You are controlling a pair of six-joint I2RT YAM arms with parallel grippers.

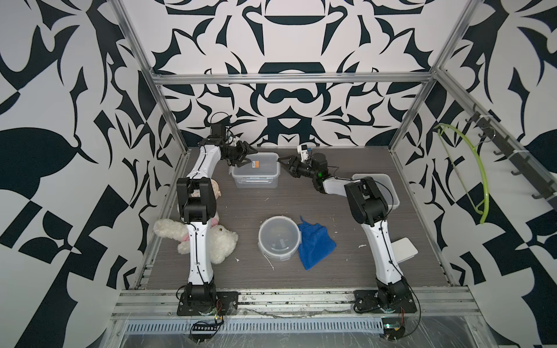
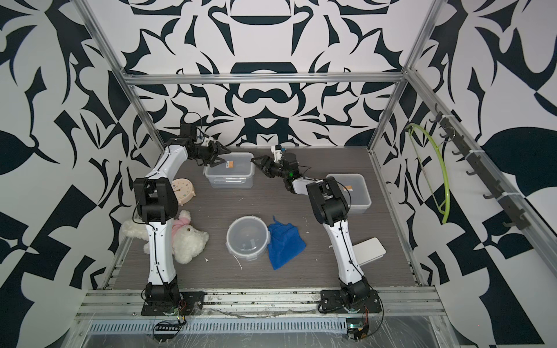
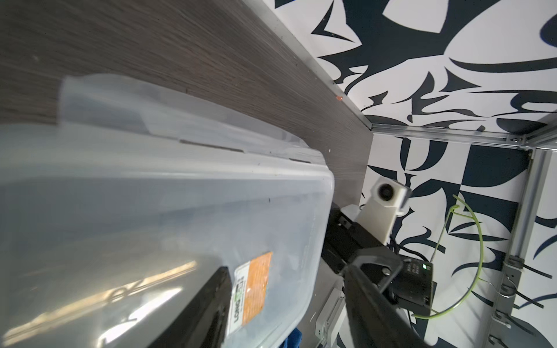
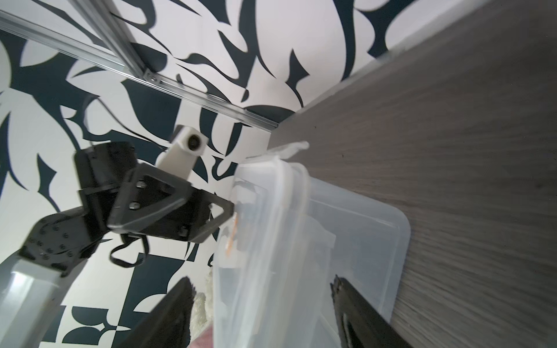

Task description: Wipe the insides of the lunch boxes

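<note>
A lidded clear lunch box (image 1: pixel 258 171) with an orange label sits at the back middle. My left gripper (image 2: pixel 213 155) is over its left end; in the left wrist view its fingers stand apart above the lid, and what is between them is unclear. My right gripper (image 2: pixel 261 163) stands open at the box's right end, its fingertips facing the side. A second box (image 2: pixel 354 200) lies at the right, partly behind the right arm. A round lidded container (image 1: pixel 279 236) stands in front, beside a blue cloth (image 1: pixel 314 243).
A white plush toy (image 1: pixel 220 243) and a round wooden item (image 2: pixel 183 191) lie left. A white flat object (image 2: pixel 369 251) lies at the right front. The table's centre is clear.
</note>
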